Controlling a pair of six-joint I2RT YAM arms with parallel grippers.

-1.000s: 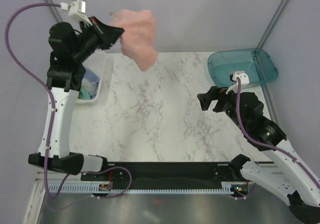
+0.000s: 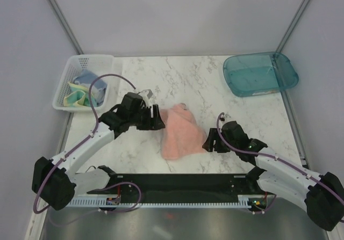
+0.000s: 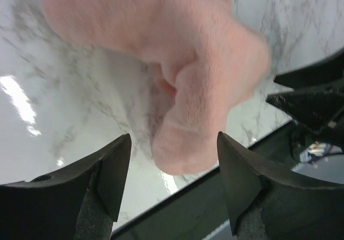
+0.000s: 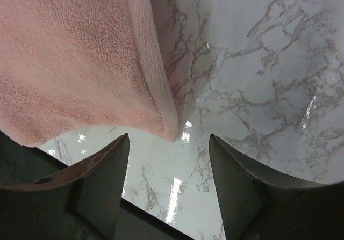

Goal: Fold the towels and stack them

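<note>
A pink towel (image 2: pixel 181 132) lies crumpled on the marble table, bunched at its far end and spread flatter toward the front. My left gripper (image 2: pixel 157 117) stands open at its left side; in the left wrist view the towel's front corner (image 3: pixel 188 148) shows just beyond the fingers, ungripped. At the towel's right front corner, my right gripper (image 2: pixel 209 143) is low over the table. In the right wrist view that corner (image 4: pixel 167 124) points toward the gap between the parted fingers, with nothing held.
A white basket (image 2: pixel 63 84) at the back left contains blue, green and yellow towels (image 2: pixel 88 87). An empty teal bin (image 2: pixel 252 76) stands at the back right. Bare table surrounds the pink towel.
The left gripper has brought the pink towel down from the air onto the table and let it go. The right gripper has lowered to the towel's right corner.
</note>
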